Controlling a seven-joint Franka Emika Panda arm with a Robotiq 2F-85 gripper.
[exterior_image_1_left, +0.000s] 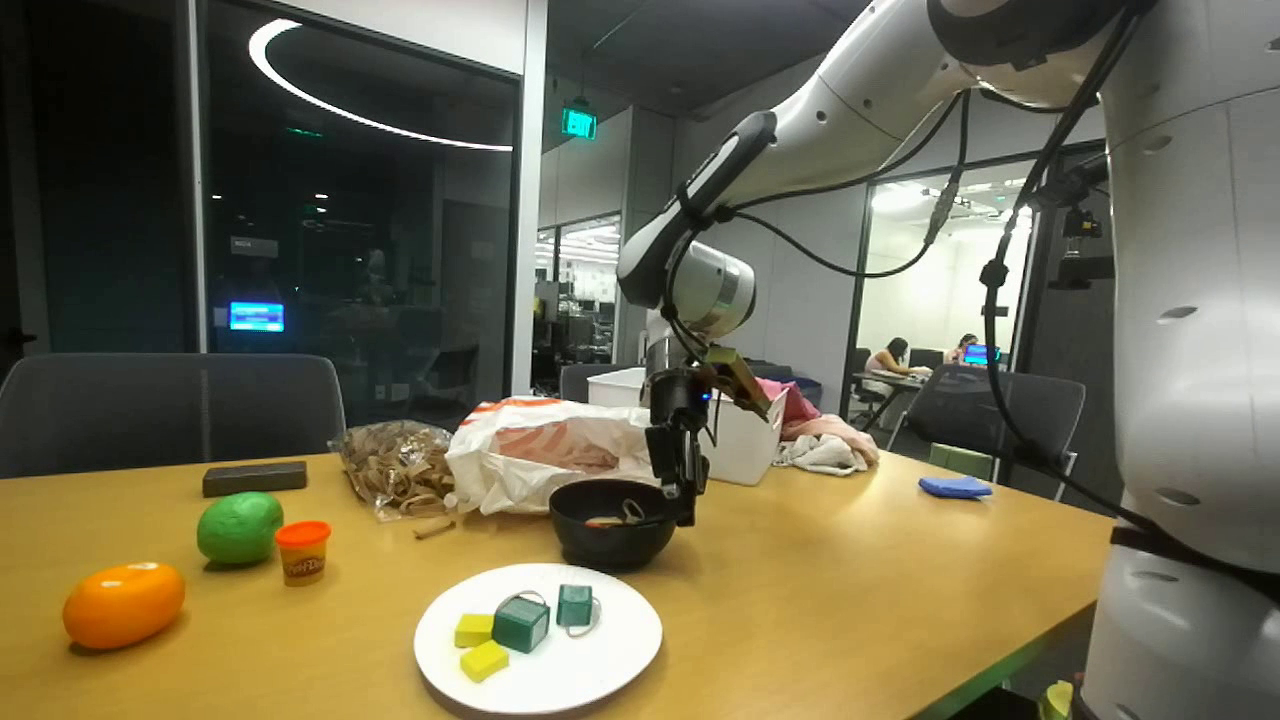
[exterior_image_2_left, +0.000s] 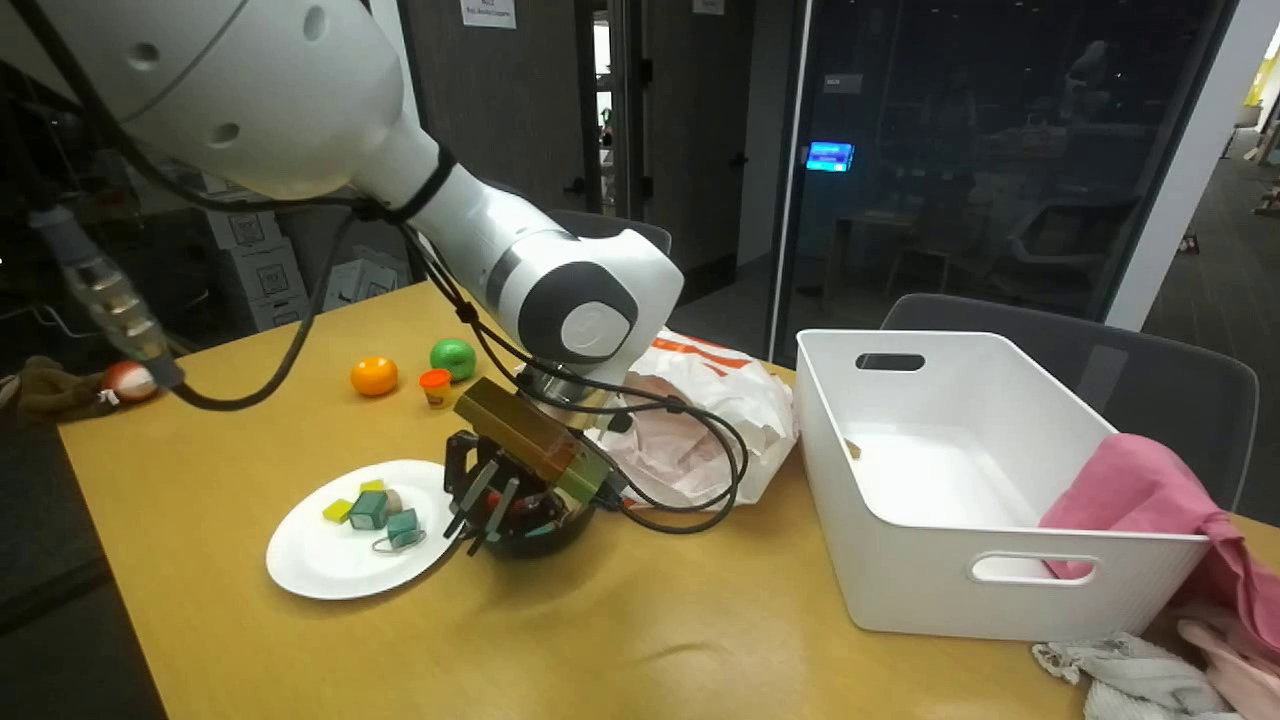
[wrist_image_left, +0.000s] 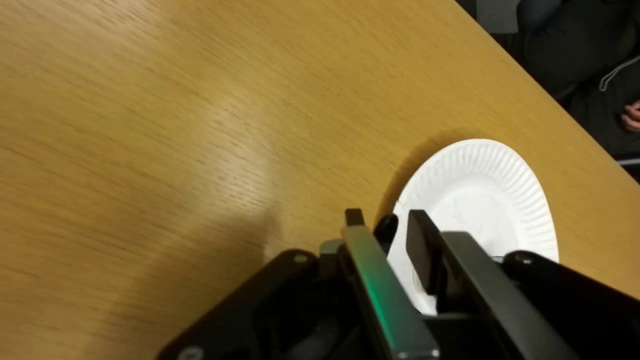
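My gripper (exterior_image_1_left: 684, 498) is at the right rim of a black bowl (exterior_image_1_left: 612, 546) in exterior view 1, pointing down. Its two fingers stand apart in the wrist view, and the rounded tip of a dark handle (wrist_image_left: 387, 228) shows in the gap between them, close to the left one. Inside the bowl something light and looped (exterior_image_1_left: 632, 511) is partly visible. In exterior view 2 the gripper (exterior_image_2_left: 480, 516) covers much of the bowl (exterior_image_2_left: 540, 544).
A white plate (exterior_image_1_left: 450, 648) with green and yellow blocks lies in front of the bowl. Behind are a plastic bag (exterior_image_1_left: 492, 462) and a white bin (exterior_image_2_left: 936, 576). An orange fruit (exterior_image_1_left: 125, 606), green fruit (exterior_image_1_left: 240, 528) and orange-lidded tub (exterior_image_1_left: 304, 554) stand left. The table's right side is open.
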